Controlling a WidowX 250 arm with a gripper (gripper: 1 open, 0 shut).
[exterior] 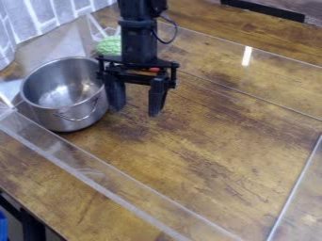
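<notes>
The black gripper (136,99) hangs over the wooden table just right of a steel pot (60,94), its two fingers spread apart and pointing down. Nothing shows between them. Behind the arm, partly hidden, are a green object (108,45) and a small red item (154,69).
Clear plastic strips border the wooden work surface (220,151) along the left, back and right. The middle and right of the table are free. A light cloth (25,28) is at the back left.
</notes>
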